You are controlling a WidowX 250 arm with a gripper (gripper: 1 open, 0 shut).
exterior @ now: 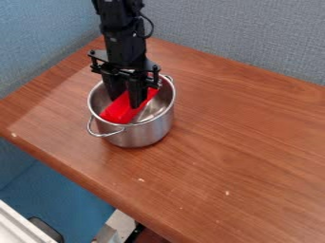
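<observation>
A steel pot [136,135] with two side handles stands on the wooden table, left of centre. A red object [118,112] lies slanted inside it. My black gripper [127,95] reaches down from above into the pot, its fingers at the red object and looking shut on it. The exact contact between fingers and object is partly hidden by the gripper body.
The wooden table [241,161] is clear to the right and front. Grey-blue padded walls [254,38] stand behind and to the left. Some white items [15,230] lie below the table's edge at bottom left.
</observation>
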